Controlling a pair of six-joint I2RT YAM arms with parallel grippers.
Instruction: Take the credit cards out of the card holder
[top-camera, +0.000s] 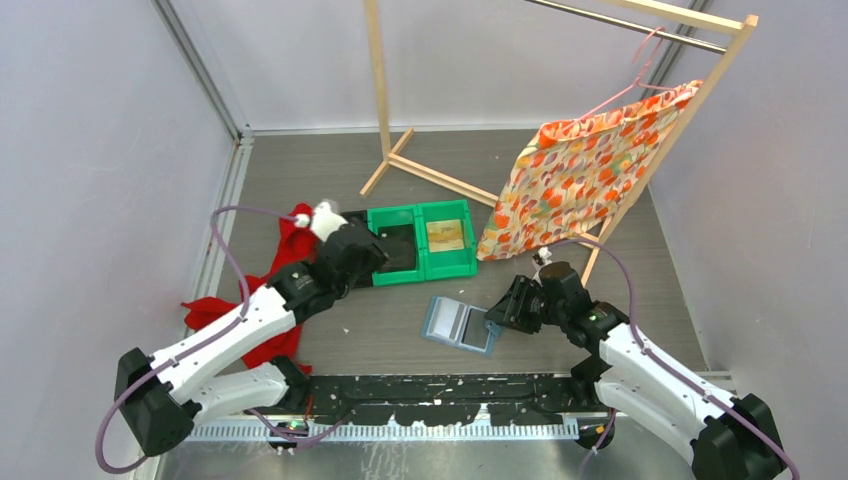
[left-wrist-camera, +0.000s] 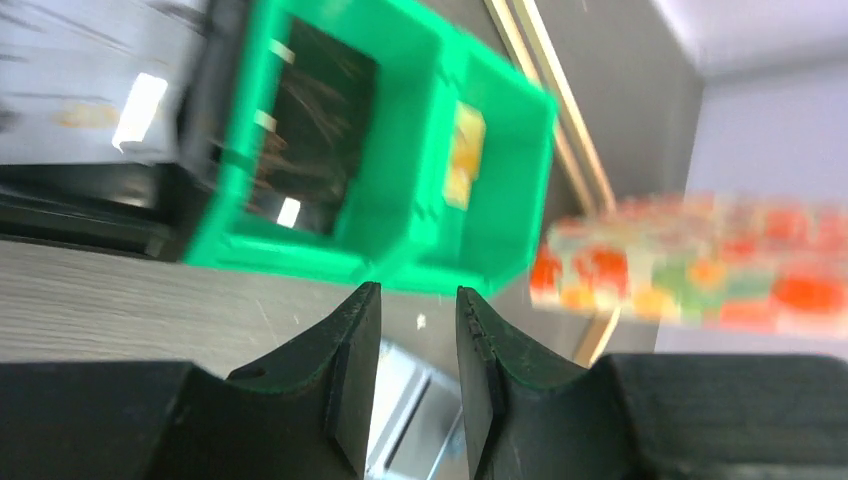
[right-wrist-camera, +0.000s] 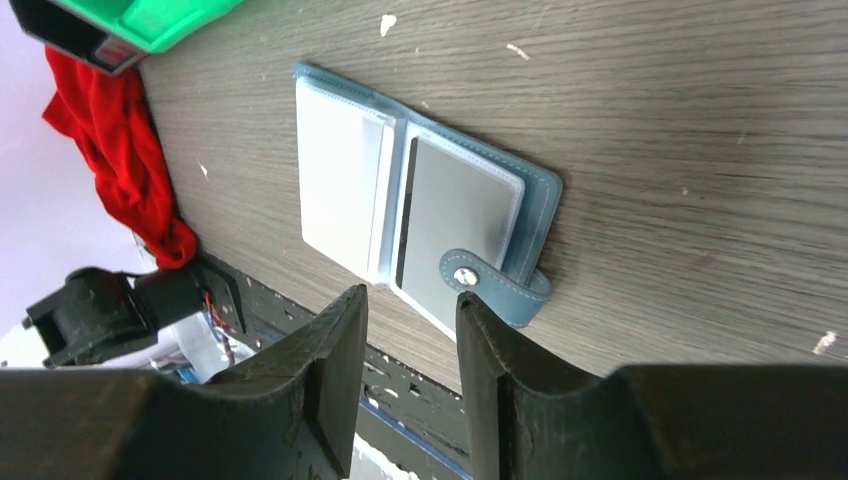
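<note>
The light-blue card holder (right-wrist-camera: 535, 215) lies unfolded on the table. Its left side shows a white panel (right-wrist-camera: 340, 175), its right side a grey one (right-wrist-camera: 455, 205). A strap with a metal snap (right-wrist-camera: 495, 285) curls over the grey side's near corner. I see my right gripper open, its fingers above the holder's near edge with nothing between them. My left gripper stands open and empty above the near side of the green box (top-camera: 424, 272). Whether any cards sit inside the holder, I cannot tell.
Inside the green box are a dark item (left-wrist-camera: 318, 115) and a yellow one (left-wrist-camera: 462, 155). A black bin (left-wrist-camera: 90, 215) adjoins it. Red cloth (top-camera: 262, 340) lies left; a wooden rack with patterned cloth (top-camera: 590, 165) stands back right. Bare table surrounds the holder.
</note>
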